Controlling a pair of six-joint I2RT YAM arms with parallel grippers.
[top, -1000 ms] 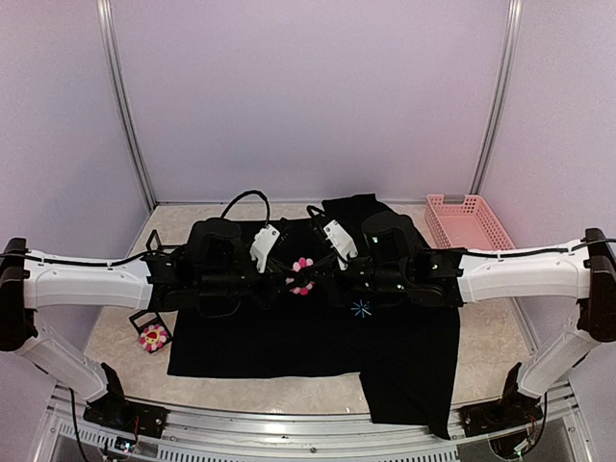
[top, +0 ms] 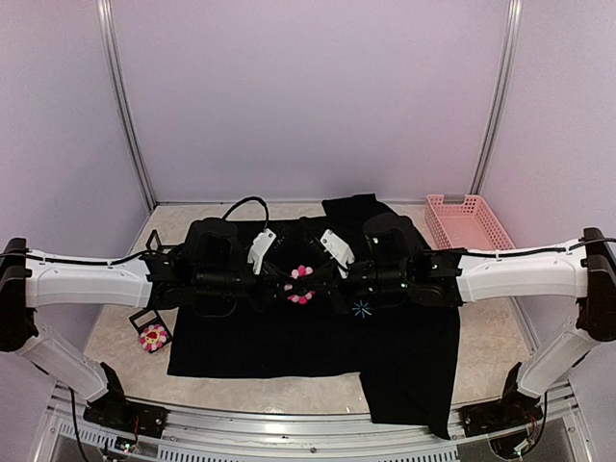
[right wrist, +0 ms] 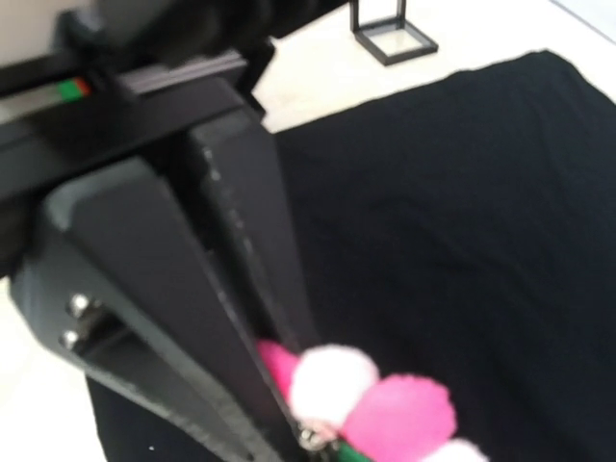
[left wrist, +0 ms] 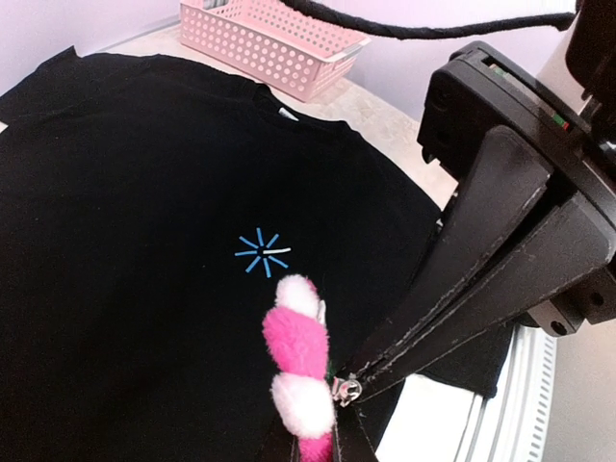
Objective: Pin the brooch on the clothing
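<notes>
A fluffy pink-and-white flower brooch (top: 300, 272) is held above the black shirt (top: 260, 351), my left gripper (top: 283, 282) shut on it. Seen edge-on in the left wrist view, the brooch (left wrist: 302, 351) has a small metal clasp (left wrist: 348, 389) on its back. My right gripper is shut, its fingertips right at that clasp; whether they pinch any of it is unclear. From the right wrist view, the left fingers (right wrist: 173, 279) reach down to the brooch (right wrist: 399, 419), and the right fingertips are out of sight.
A blue starburst print (top: 361, 309) marks the shirt. At the left lies another flower brooch (top: 154, 337) by a black frame (top: 146, 320). The pink basket (top: 472, 226) stands at the back right, clear of both arms.
The brooch sits slightly lower in the top view than one second ago. My right gripper has shifted slightly around it; the left arm has hardly moved.
</notes>
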